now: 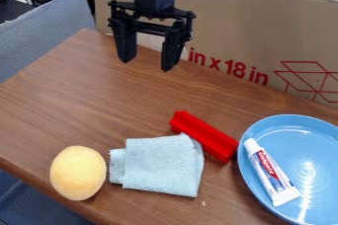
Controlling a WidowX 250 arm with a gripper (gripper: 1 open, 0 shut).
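Observation:
My black gripper hangs above the back of the wooden table, open, with nothing between its fingers. Below and in front of it lie a red block-shaped bar, a folded light-blue cloth and a pale yellow rounded object. On the right, a blue plate holds a white toothpaste tube.
A cardboard box stands along the back edge of the table. The back left and middle of the tabletop are bare. A grey padded surface borders the table on the left.

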